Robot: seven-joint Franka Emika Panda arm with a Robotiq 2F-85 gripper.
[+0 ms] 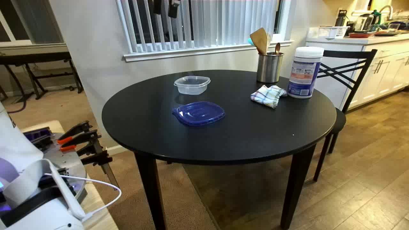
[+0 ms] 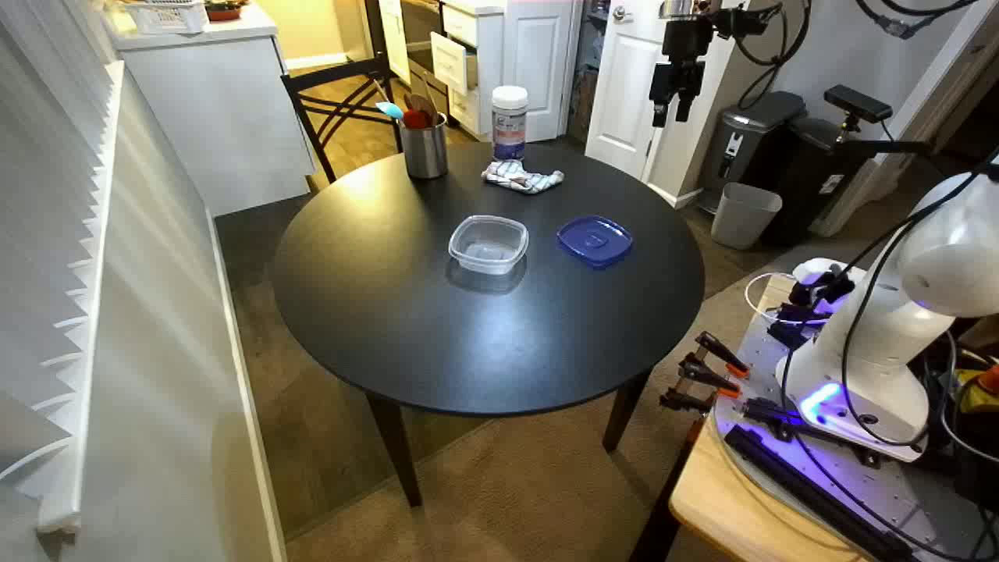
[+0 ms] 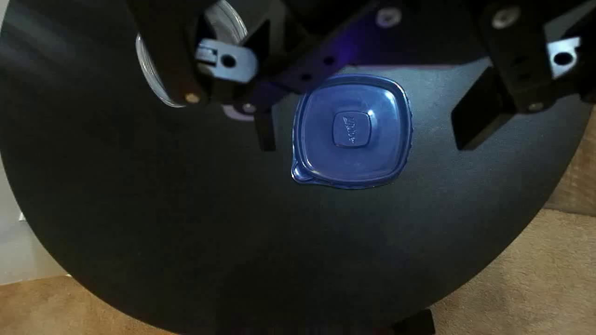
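High above the round black table (image 1: pixel 245 134) hangs my gripper (image 2: pixel 671 120), open and empty. In the wrist view the gripper has its fingers wide apart, with the blue lid (image 3: pixel 353 131) visible between them, far below on the tabletop. The lid (image 1: pixel 199 113) lies flat, apart from the clear plastic container (image 1: pixel 192 85). In exterior view 2 the open container (image 2: pixel 488 243) stands upright and looks empty, with the lid (image 2: pixel 595 240) to its right. Part of the container's rim (image 3: pixel 149 75) shows behind one finger in the wrist view.
A folded checked cloth (image 1: pixel 268 95), a wipes canister (image 1: pixel 305 72) and a metal utensil holder (image 1: pixel 269 68) stand or lie together at one side of the table. A black chair (image 2: pixel 337 108) is behind them. Much of the tabletop around the lid is bare.
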